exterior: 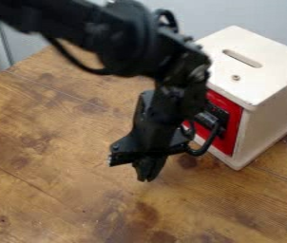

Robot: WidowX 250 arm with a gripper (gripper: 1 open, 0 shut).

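My black gripper [147, 166] is low over the wooden table, left of a pale wooden box [260, 71] with a red front [227, 138]. Its fingers point down and look shut, with nothing visible between them. The arm covers much of the box's red front and part of the dark fitting on it.
The wooden table [57, 171] is clear to the left and in front. A light grey wall stands behind, with the box filling the right back of the table.
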